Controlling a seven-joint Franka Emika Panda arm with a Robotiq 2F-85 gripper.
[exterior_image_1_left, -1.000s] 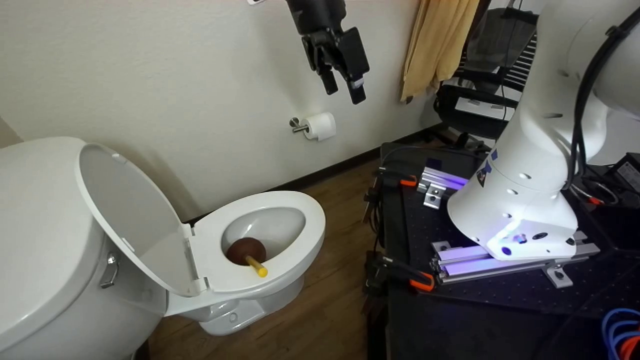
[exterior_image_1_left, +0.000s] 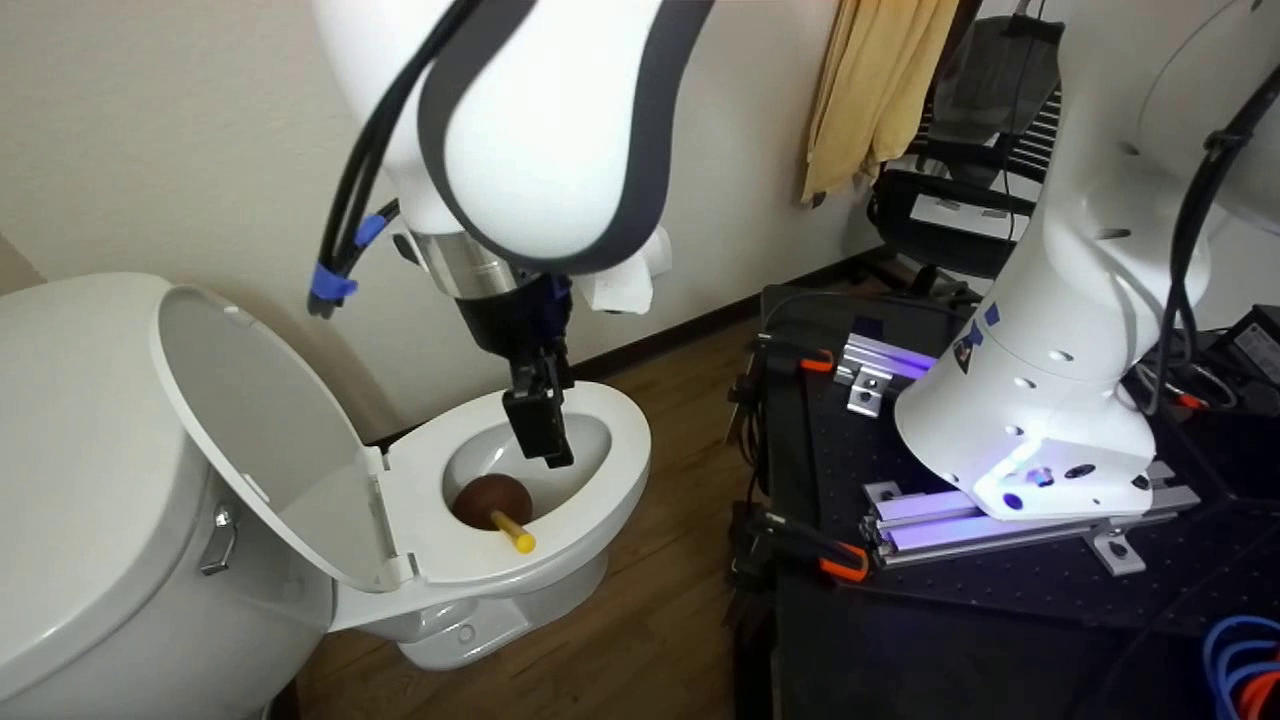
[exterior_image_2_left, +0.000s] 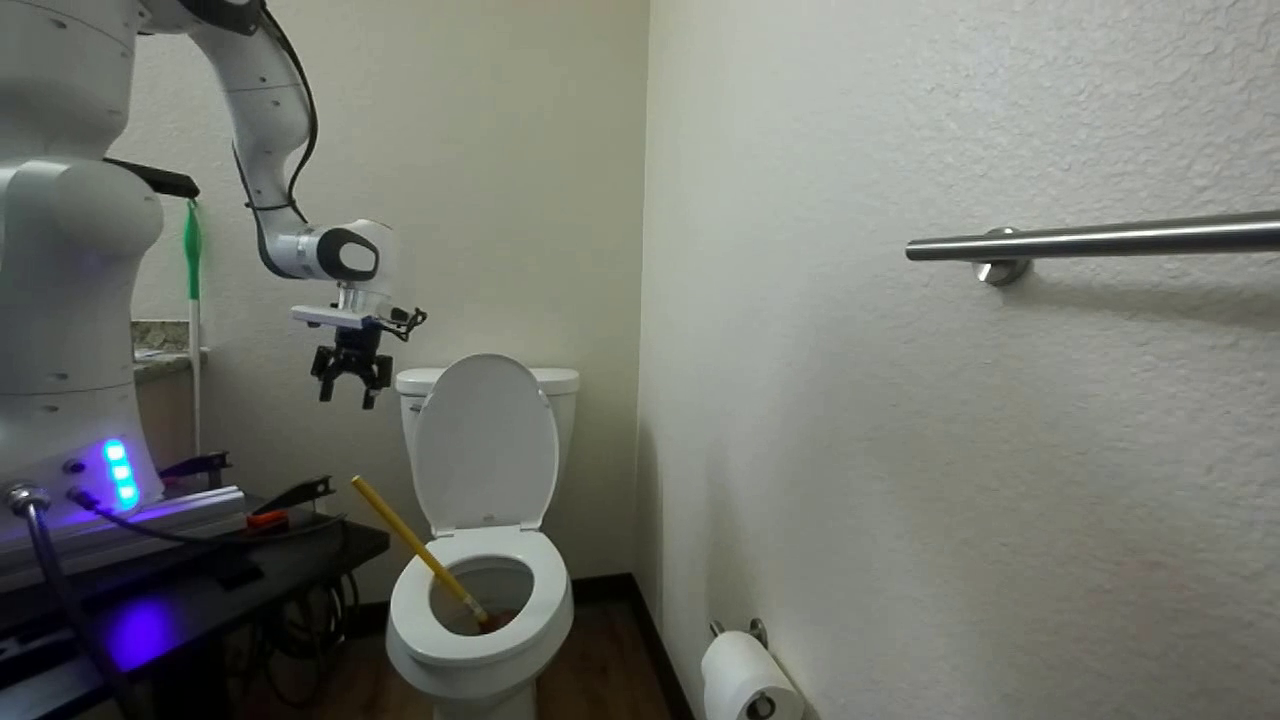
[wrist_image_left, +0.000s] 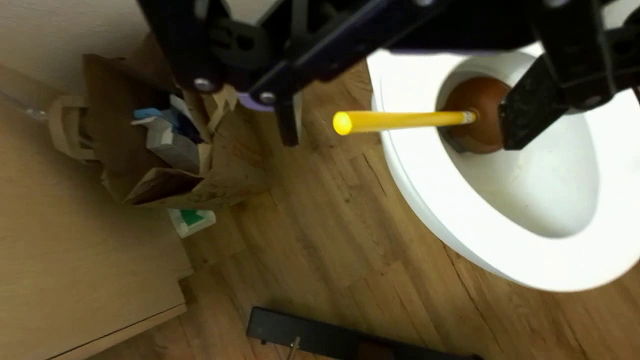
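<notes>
A plunger with a brown rubber cup (exterior_image_1_left: 489, 500) and a yellow handle (exterior_image_2_left: 417, 545) leans in the toilet bowl (exterior_image_1_left: 573, 446). In exterior view 2 its handle slants up to the left, past the white seat. My gripper (exterior_image_2_left: 348, 396) hangs in the air, fingers downward, above the handle's upper end. Wide apart in the wrist view, its fingers (wrist_image_left: 531, 108) stand open with nothing held, and the yellow handle (wrist_image_left: 396, 121) shows below them. The finger on the right hides part of the bowl there.
The raised lid (exterior_image_2_left: 489, 444) and tank (exterior_image_1_left: 90, 456) stand behind the bowl. A black table (exterior_image_1_left: 840, 636) carries the robot base. A paper bag (wrist_image_left: 180, 150) is on the floor, and a toilet paper roll (exterior_image_2_left: 746, 678) hangs on the wall.
In exterior view 1 my gripper has come down and to the left, from in front of the wall to over the toilet. The plunger has stayed where it was.
</notes>
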